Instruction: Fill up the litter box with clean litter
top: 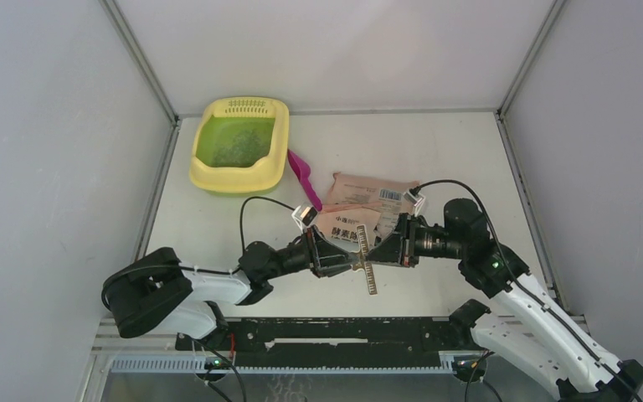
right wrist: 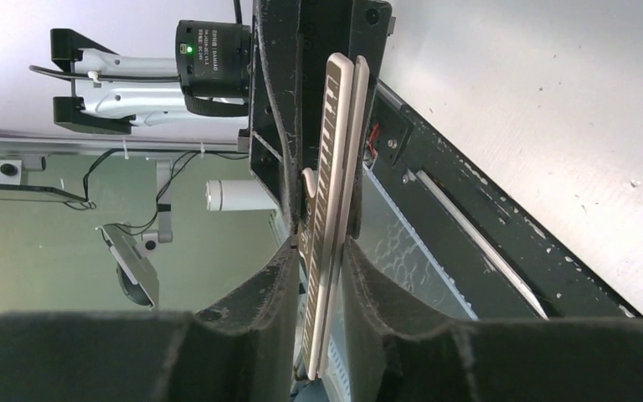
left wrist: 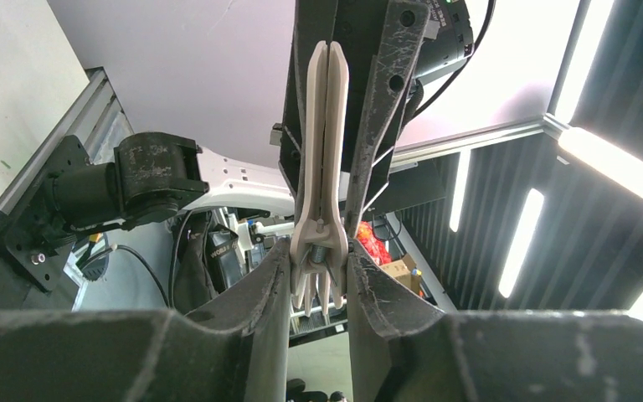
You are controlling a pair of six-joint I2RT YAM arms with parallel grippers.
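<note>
A long pale clip (top: 367,273) with printed markings is held upright between the two grippers at the front middle. My left gripper (top: 349,262) is closed on it; in the left wrist view the clip (left wrist: 316,234) rises from between the fingertips. My right gripper (top: 377,255) meets it from the right, fingertips at the clip (right wrist: 328,209) in the right wrist view; whether they grip it is unclear. The yellow litter box (top: 272,138) with green base stands back left. Brown litter bags (top: 360,188) lie in the middle behind the grippers.
A magenta scoop (top: 302,176) lies beside the litter box. The back right of the white table is clear. Walls bound the table on both sides and behind, and a dark rail runs along the front edge.
</note>
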